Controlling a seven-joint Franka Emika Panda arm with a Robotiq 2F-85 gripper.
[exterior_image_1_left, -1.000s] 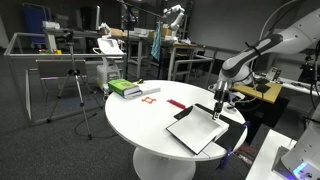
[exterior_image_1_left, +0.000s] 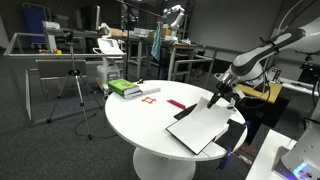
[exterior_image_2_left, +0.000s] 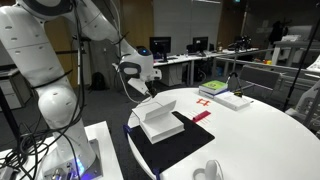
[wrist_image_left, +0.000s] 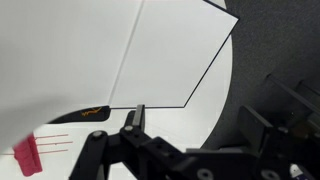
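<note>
A white folding box (exterior_image_1_left: 193, 130) lies on a black mat (exterior_image_2_left: 190, 143) on a round white table. Its lid flap (exterior_image_2_left: 152, 108) stands tilted up in exterior view 2. My gripper is spread wide in the wrist view, with no object seen between its fingers; the left finger (wrist_image_left: 137, 122) overlaps the edge of the box's right panel (wrist_image_left: 180, 55). Close to the camera on the left, the other panel (wrist_image_left: 60, 60) looks larger and blurred. Whether a finger touches the flap cannot be told.
A red object (exterior_image_2_left: 207, 116) lies beyond the mat. Green-topped books (exterior_image_1_left: 125, 86) and an orange item (exterior_image_1_left: 150, 99) are farther off on the table. A small white container (exterior_image_2_left: 213, 170) stands near the edge in exterior view 2. Much of the tabletop is clear.
The arm has shifted up in exterior view 1. The box's flap, lying nearly flat before, now tilts up beside the gripper.
</note>
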